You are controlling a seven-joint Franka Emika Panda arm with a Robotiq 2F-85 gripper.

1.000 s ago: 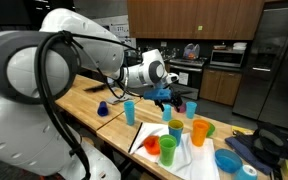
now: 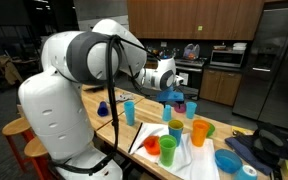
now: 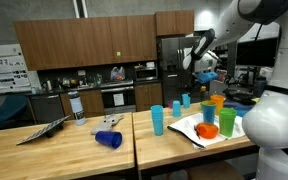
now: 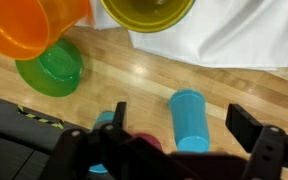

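Note:
My gripper (image 2: 172,98) hangs above the table, open and holding nothing. In the wrist view a light blue cup (image 4: 190,121) lies below, between the lines of the two dark fingers (image 4: 242,126). That cup (image 2: 167,114) stands just under the gripper in exterior view 1. A pinkish-red item (image 4: 149,140) and a second blue cup (image 4: 105,120) show by the other finger, partly covered by it. Exterior view 2 has the gripper (image 3: 205,77) high over the cups.
A white cloth (image 2: 189,158) bears an olive cup (image 2: 175,129), an orange cup (image 2: 199,133) and a green cup (image 2: 167,150). A green bowl (image 4: 52,68) sits beside the orange cup (image 4: 36,22). Another blue cup (image 2: 129,113) stands left; bare wood lies around it.
Over the last second the arm has shifted a little to the right in exterior view 1. The cups have not moved.

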